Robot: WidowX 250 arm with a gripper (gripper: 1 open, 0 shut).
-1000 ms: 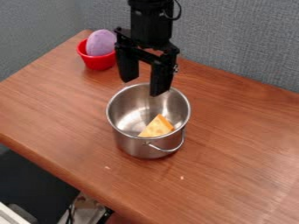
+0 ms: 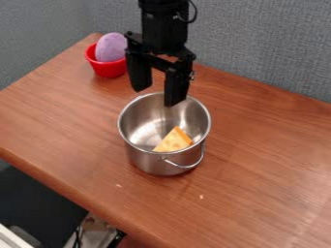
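A black gripper (image 2: 158, 82) hangs open over the back part of a steel pot (image 2: 146, 157), its two dark fingers apart with nothing seen between them. Inside the pot lies a yellow-orange wedge (image 2: 172, 141), like cheese, toward the front right of its floor. Behind and left of the gripper, a red cup (image 2: 106, 68) holds a pale purple rounded object (image 2: 111, 46).
The wooden table (image 2: 258, 165) is clear to the right and left of the pot. A grey padded wall (image 2: 265, 44) runs along the back. Beyond the table's front-left edge are a dark area and some cables.
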